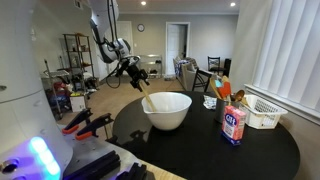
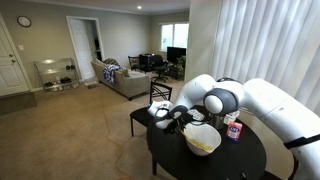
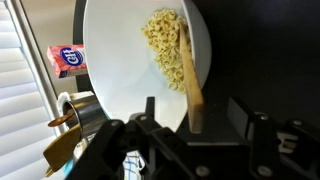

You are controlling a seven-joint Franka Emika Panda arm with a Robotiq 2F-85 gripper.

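Observation:
A white bowl stands on the black round table. In the wrist view, dry noodles lie inside the bowl, and a wooden utensil rests over its rim with the handle end toward me. My gripper has its dark fingers apart on either side of that handle end, with visible gaps between pads and wood. In exterior view 1, the utensil leans up out of the bowl near my gripper. Exterior view 2 has the arm reaching over the bowl from the right; fingertip detail is too small there.
A red box and a metal holder with several utensils stand right of the bowl. Behind them is a white basket. The table's front right is clear.

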